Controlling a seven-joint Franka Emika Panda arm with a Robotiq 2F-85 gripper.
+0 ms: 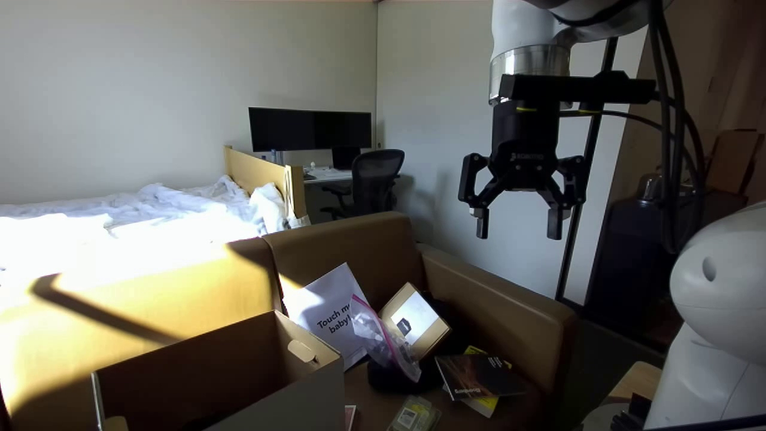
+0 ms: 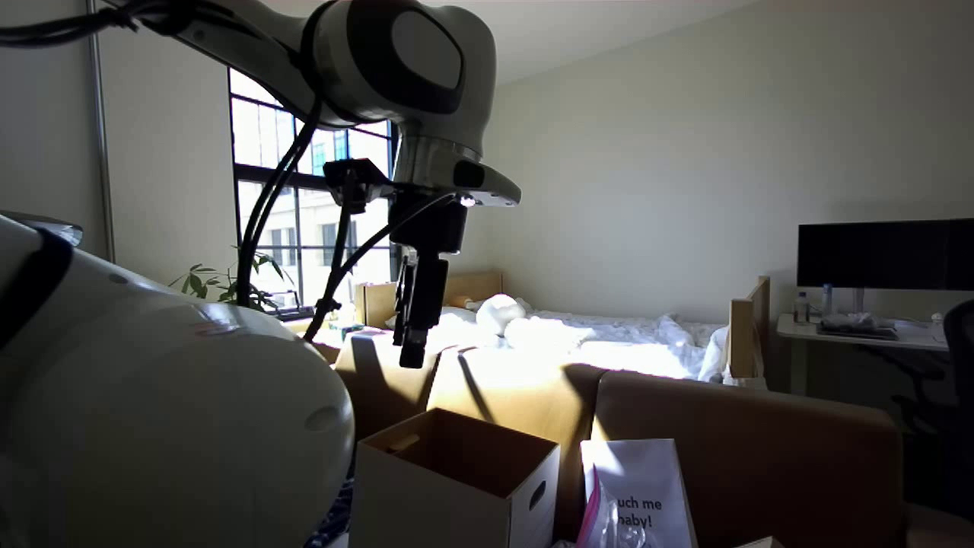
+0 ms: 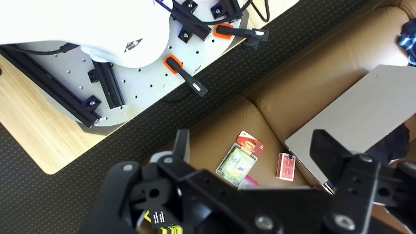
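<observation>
My gripper (image 1: 517,228) hangs open and pointing down in exterior view 1, well above the brown sofa, with nothing between its fingers. The wrist view shows its two fingers (image 3: 181,145) spread wide over the sofa seat. Below lie a clear plastic pack (image 3: 236,163) with a red-topped card and a red card box (image 3: 286,167). A large open cardboard box (image 1: 309,391) stands on the sofa, with dark cloth (image 3: 388,145) inside. Right of that box are a white sign (image 1: 324,307), a zip bag (image 1: 380,337) with a pink seal, a small carton (image 1: 415,316) and a dark booklet (image 1: 477,377).
The sofa's armrest (image 1: 495,287) rises at the right of the seat. My arm's base plate (image 3: 144,87) is fixed on a wooden table (image 3: 46,136), separated from the sofa by a strip of dark carpet (image 3: 89,163). Behind the sofa is a bed (image 1: 143,215). Open air surrounds the gripper.
</observation>
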